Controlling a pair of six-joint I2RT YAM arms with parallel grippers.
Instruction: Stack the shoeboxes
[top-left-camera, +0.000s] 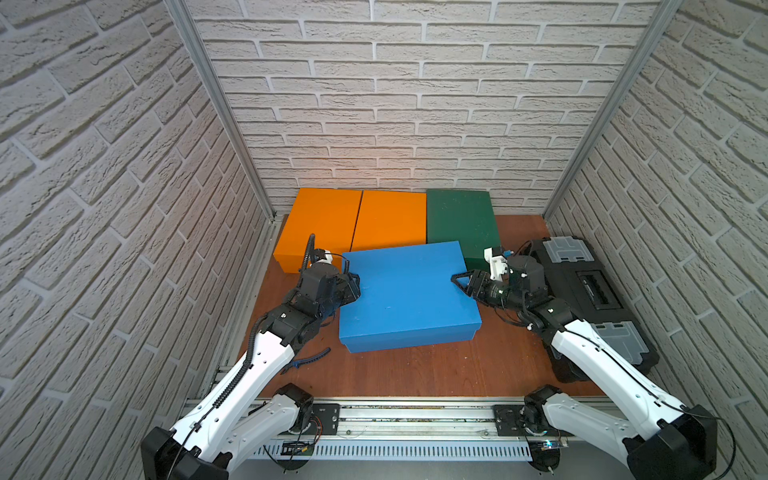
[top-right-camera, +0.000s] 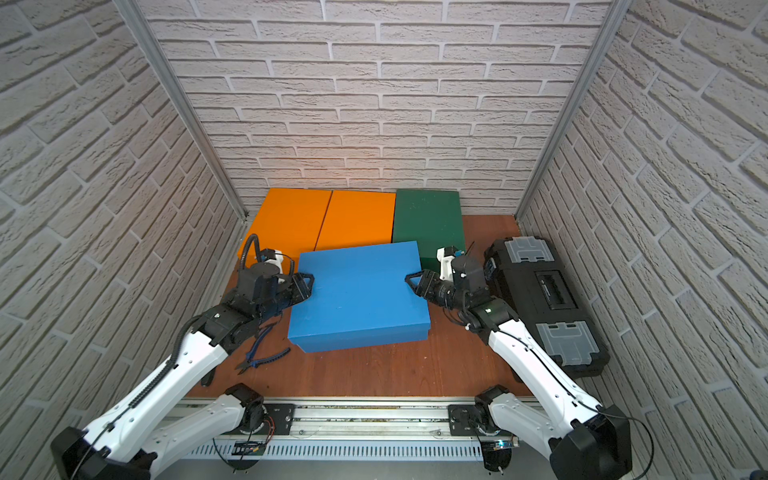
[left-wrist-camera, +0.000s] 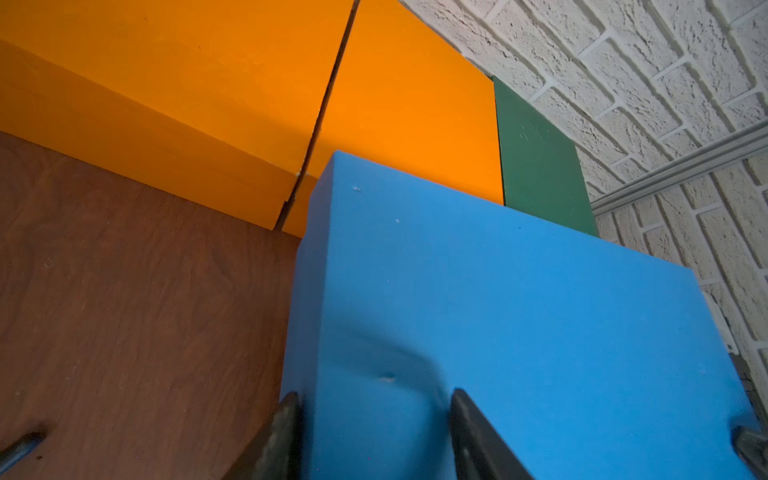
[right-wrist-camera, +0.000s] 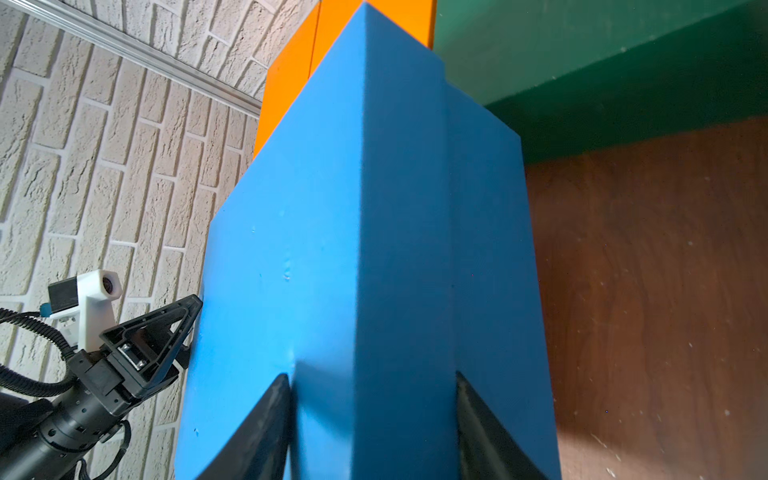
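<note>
A wide blue box (top-left-camera: 404, 292) spans the space between both arms, slightly turned, in front of the other boxes. My left gripper (top-left-camera: 352, 288) is at its left end, with fingers (left-wrist-camera: 276, 440) on two sides of the box wall, closed against it. At the right end, my right gripper is shut on the box, one finger over the top face and the other along the side. A second blue surface (right-wrist-camera: 500, 272) shows lower, past a step; whether it is a base or another box, I cannot tell. The box's underside is hidden.
Two orange boxes (top-left-camera: 324, 216) and a green box (top-left-camera: 460, 212) stand side by side along the back wall. A black case (top-left-camera: 596, 292) lies at the right. Pliers with dark blue handles lie at the left. The brown table (top-left-camera: 432, 372) is clear in front.
</note>
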